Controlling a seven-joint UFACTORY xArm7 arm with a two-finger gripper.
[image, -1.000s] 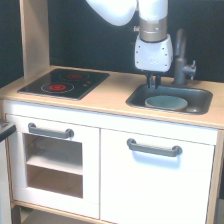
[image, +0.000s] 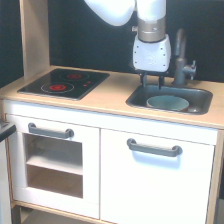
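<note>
A round grey-green plate or shallow dish (image: 168, 103) lies in the dark sink (image: 201, 105) at the right of the counter. My gripper (image: 152, 80) hangs above the sink's back left part, pointing down. Its two fingers look spread apart, with nothing visible between them. The fingertips appear above the dish and to its left, clear of it; their exact height is hard to judge.
A dark faucet (image: 181, 60) rises behind the sink, close to the right of the gripper. On the left is a black stovetop (image: 64, 83) with red rings, empty. Bare wooden counter (image: 112, 96) lies between. Below are an open-fronted cabinet (image: 54, 160) and a shut white door (image: 150, 185).
The gripper's fingers were close together a second ago and now stand wider apart. The hand is in nearly the same place. The dish has not visibly moved.
</note>
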